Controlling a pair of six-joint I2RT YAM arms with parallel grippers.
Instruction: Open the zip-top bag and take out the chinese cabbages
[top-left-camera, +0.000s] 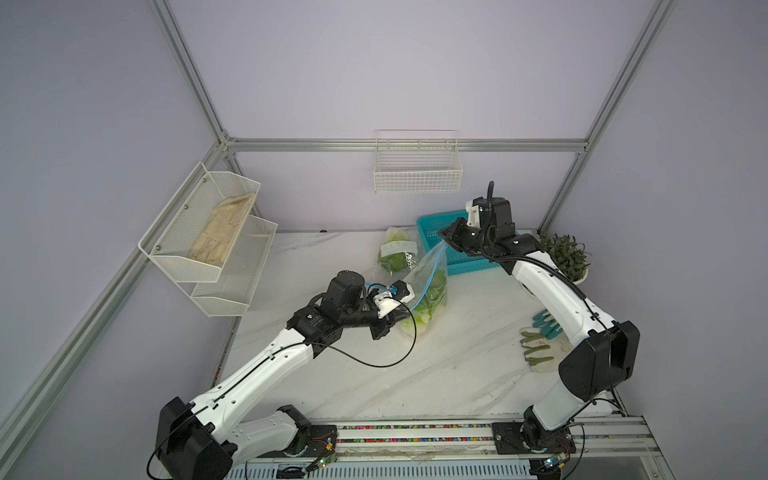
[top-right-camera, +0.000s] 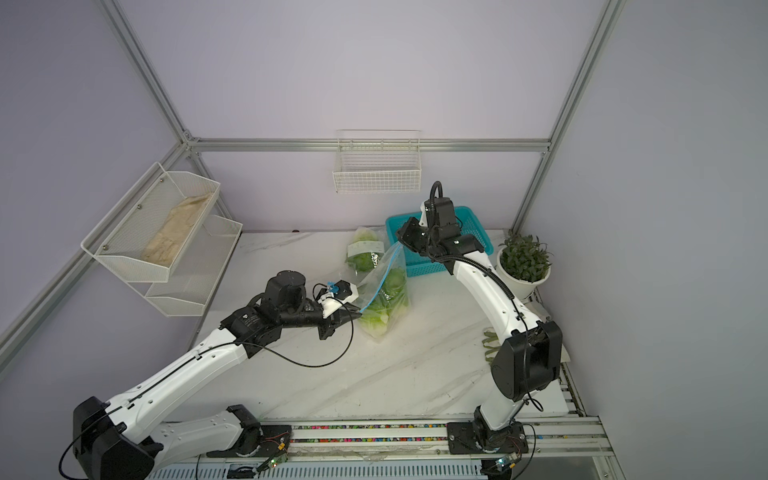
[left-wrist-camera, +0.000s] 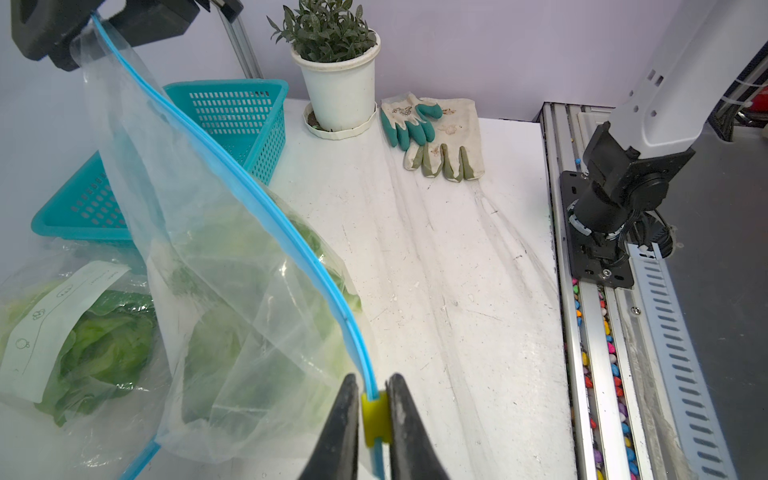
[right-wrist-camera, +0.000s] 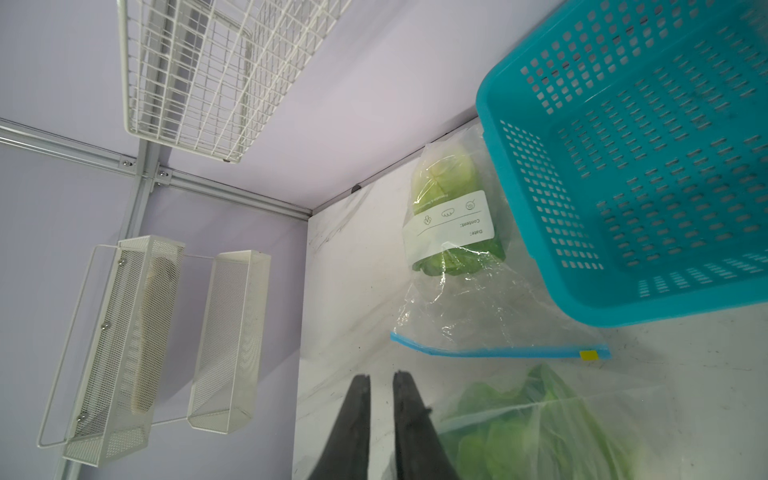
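Note:
A zip bag with cabbage (top-left-camera: 428, 300) hangs slanted, its blue zip rising toward the right arm. My left gripper is shut on the yellow zip slider (left-wrist-camera: 374, 412) at the lower end. My right gripper is at the zip's upper end in the top views; in its wrist view the fingers show a narrow gap, and whether they grip the film is unclear. A second bagged cabbage (right-wrist-camera: 444, 224) with a label lies behind, beside the basket.
A teal basket (right-wrist-camera: 536, 184) stands at the back. A potted plant (left-wrist-camera: 336, 88) and work gloves (left-wrist-camera: 448, 136) are at the right. The marble table (left-wrist-camera: 464, 320) is clear at front. Wire racks hang on the walls.

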